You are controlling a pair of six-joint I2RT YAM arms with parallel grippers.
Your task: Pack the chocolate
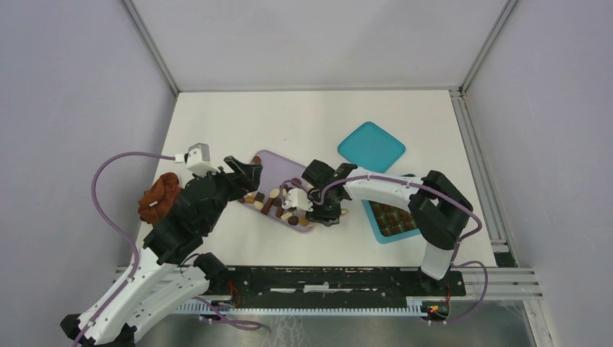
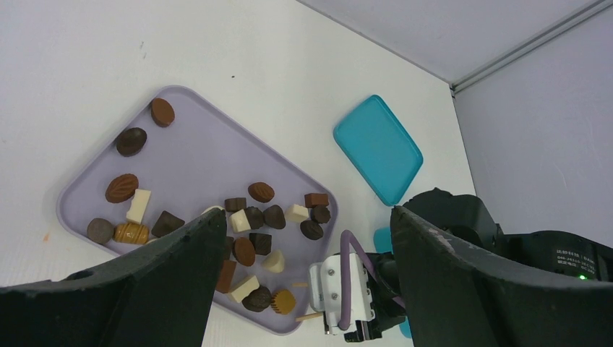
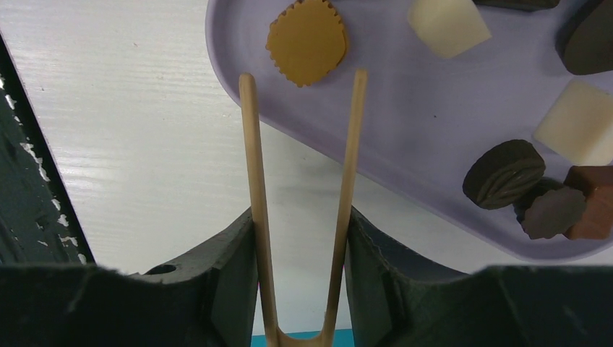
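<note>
A lilac tray carries several dark, brown and cream chocolates. In the right wrist view, a round scalloped caramel-coloured chocolate lies at its near corner. My right gripper has its fingers pressed on the two legs of wooden tongs. The tong tips are spread apart over the tray's edge, below that chocolate in view, with nothing between them. Well apart, the fingers of my left gripper are open and empty, above the tray. A teal box with dark compartments sits at the right, partly behind the right arm.
A flat teal tray or lid lies behind the box. Brown crumpled cloth rests at the left edge. White table shows free at the back and front. The right arm spans from the box to the lilac tray.
</note>
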